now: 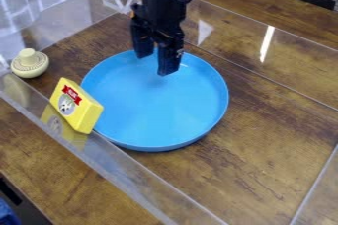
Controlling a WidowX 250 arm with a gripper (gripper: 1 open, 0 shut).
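My black gripper hangs over the back part of a blue round plate, its two fingers pointing down and apart, nothing seen between them. The plate is otherwise empty. A yellow box with a red label leans at the plate's left edge.
A white, mushroom-like object sits on the wooden table at the far left. Clear plastic edges run along the left side. The table to the right of the plate is clear.
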